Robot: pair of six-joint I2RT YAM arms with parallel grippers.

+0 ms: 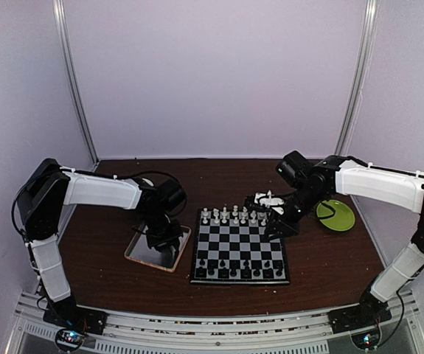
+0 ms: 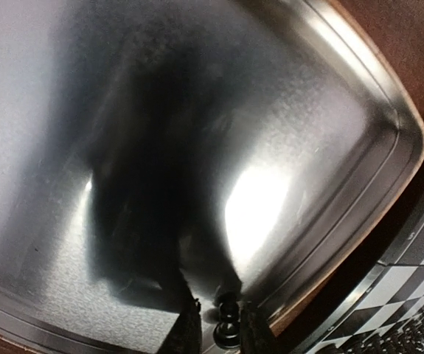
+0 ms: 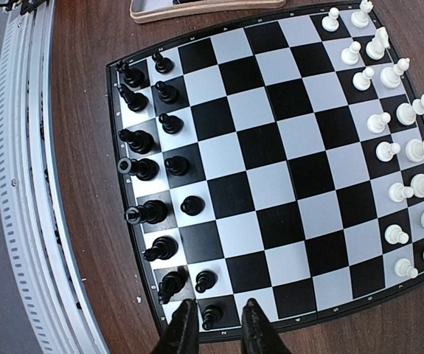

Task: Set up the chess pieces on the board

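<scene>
A black chess piece (image 2: 227, 329) is tipped over, low over the metal tray (image 2: 307, 110), between the fingertips of my left gripper, which is open around it. The chessboard (image 1: 237, 240) holds black pieces (image 3: 144, 169) along one side and white pieces (image 3: 385, 151) along the opposite side. My right gripper is open above the board's right end; a black pawn (image 3: 212, 316) shows near its left finger.
A green plate (image 1: 337, 217) lies right of the board. The table (image 1: 123, 287) is bare along the front, and the tray sits just left of the board.
</scene>
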